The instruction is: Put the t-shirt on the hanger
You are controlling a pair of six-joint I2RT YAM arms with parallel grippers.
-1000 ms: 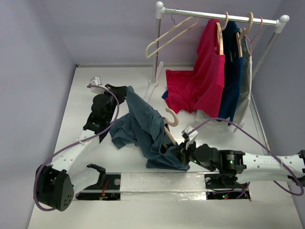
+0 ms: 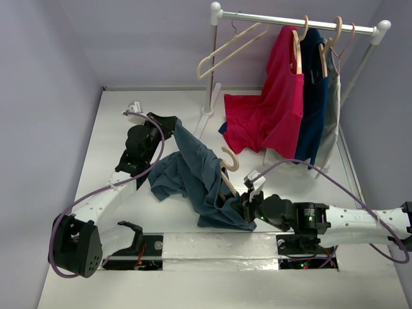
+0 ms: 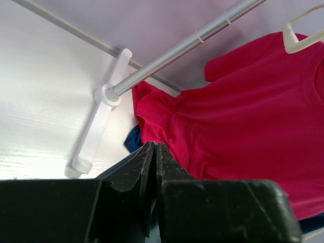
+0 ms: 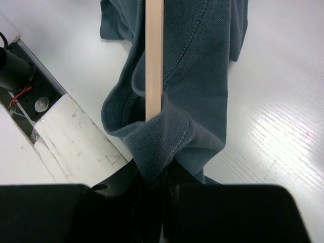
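Note:
The dark teal t-shirt [image 2: 193,180] lies bunched on the white table, one corner raised into my left gripper [image 2: 170,126], which is shut on it; in the left wrist view a strip of teal cloth runs into its fingers. A wooden hanger [image 2: 230,156] with a curved hook is partly inside the shirt, its bar [image 4: 154,55] disappearing under a fold. My right gripper [image 2: 248,203] is shut on the shirt at that lower fold, around where the bar's end is hidden.
A rail [image 2: 257,18] at the back holds an empty cream hanger [image 2: 219,58] and hung red [image 2: 277,109], navy and grey garments. Its foot [image 3: 86,142] stands on the table behind my left gripper. Grey walls enclose both sides.
Over the last second my left gripper has moved slightly right with the shirt's raised corner. The right arm and hanger look unchanged.

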